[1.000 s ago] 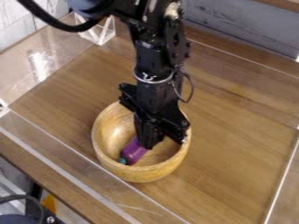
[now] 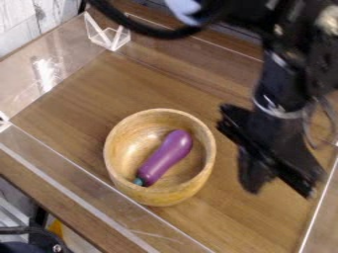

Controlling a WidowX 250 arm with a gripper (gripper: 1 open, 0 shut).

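A wooden bowl (image 2: pixel 123 136) sits on the wooden table (image 2: pixel 79 94), holding a purple toy eggplant (image 2: pixel 168 152) lying at a slant inside it. My black gripper (image 2: pixel 262 163), blurred by motion, is at the right, above the table and beside the bowl, apart from the eggplant. It looks shut, with no object visible in it, though its fingertips are indistinct.
A clear wall lines the table's left side, with a clear wire-like piece (image 2: pixel 109 32) at the upper left corner. The table is bare left of the bowl and at the lower right.
My gripper has moved from over the bowl out to the right, uncovering the eggplant, which still lies in the bowl.
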